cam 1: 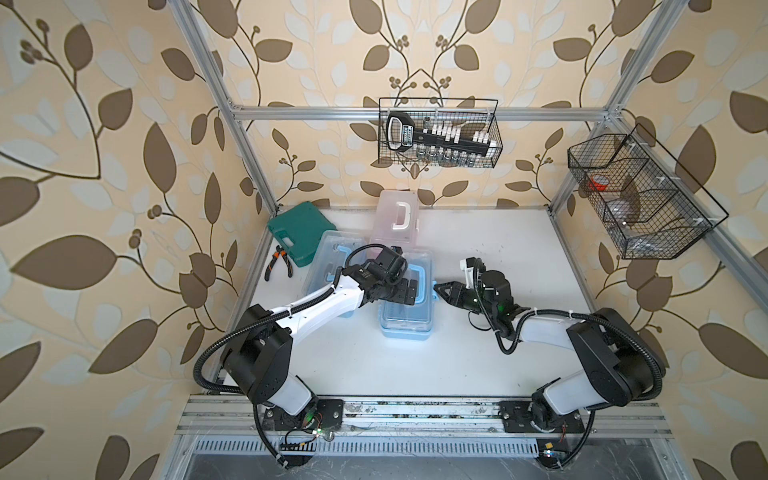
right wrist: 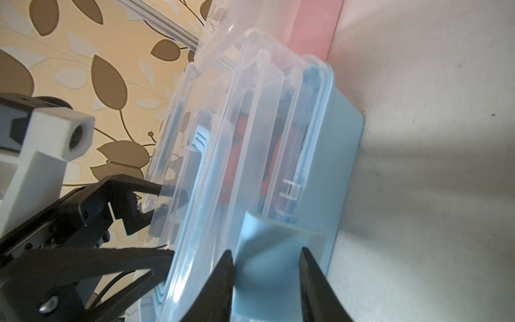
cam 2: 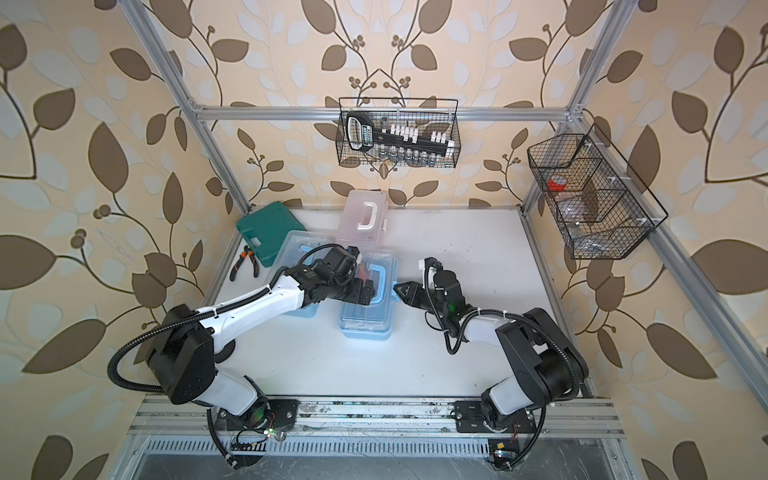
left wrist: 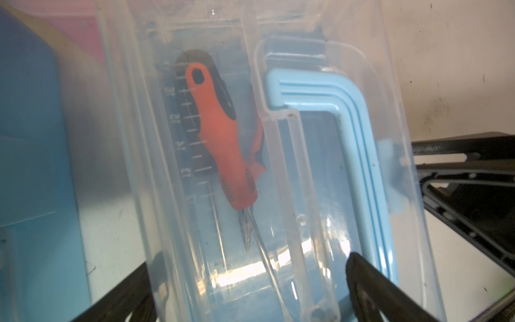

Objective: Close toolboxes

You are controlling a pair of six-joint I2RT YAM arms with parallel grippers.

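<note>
A blue toolbox with clear lid and blue handle stands mid-table; orange-handled tools show inside. My left gripper is open over its lid, fingertips at either side near the lower edge. My right gripper is at the toolbox's right side, fingers part open around the blue latch flap; whether they grip it I cannot tell. A second blue toolbox lies to the left, partly hidden by my left arm.
A pink case, a green case and pliers lie at the back and left. Wire baskets hang on the back and right. The table's right part is clear.
</note>
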